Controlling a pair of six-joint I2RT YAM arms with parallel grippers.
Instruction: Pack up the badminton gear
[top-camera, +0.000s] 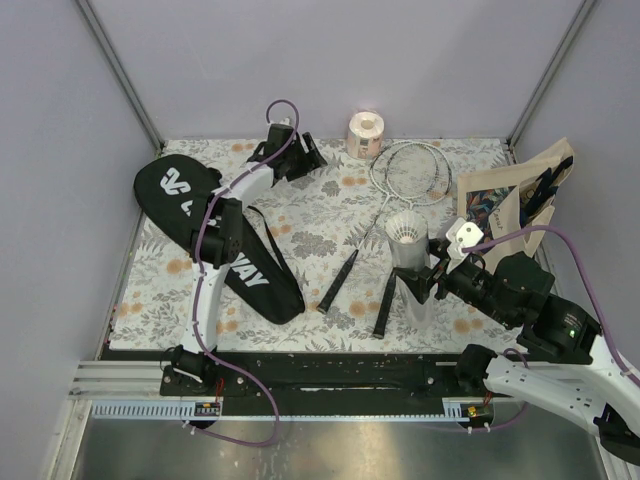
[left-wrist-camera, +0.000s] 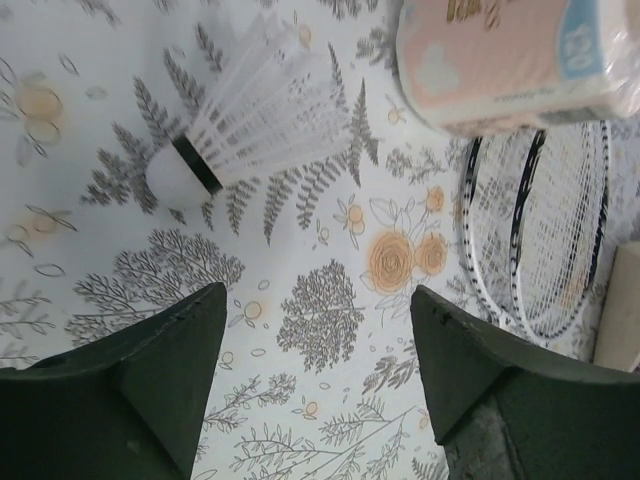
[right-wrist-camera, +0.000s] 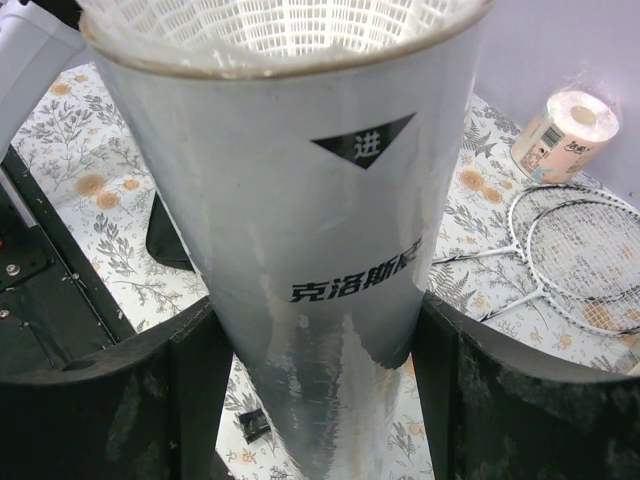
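Observation:
My right gripper is shut around a clear shuttlecock tube (top-camera: 409, 240), held upright with its open mouth up; white lattice skirts show inside the mouth. The left gripper is open and empty, low over the back of the table. In the left wrist view a white shuttlecock (left-wrist-camera: 255, 115) with a dark band lies on the cloth beyond those fingers; the left gripper mostly hides it from above. Two rackets (top-camera: 418, 172) lie with overlapping heads at the back and dark handles (top-camera: 340, 280) towards the front. The black racket bag (top-camera: 265, 280) lies on the left.
A wrapped paper roll (top-camera: 365, 136) stands at the back wall, near the racket heads. On the right sits a printed tote bag (top-camera: 490, 200) with dark items in it. Patterned cloth (top-camera: 310, 225) is bare between the racket bag and the rackets.

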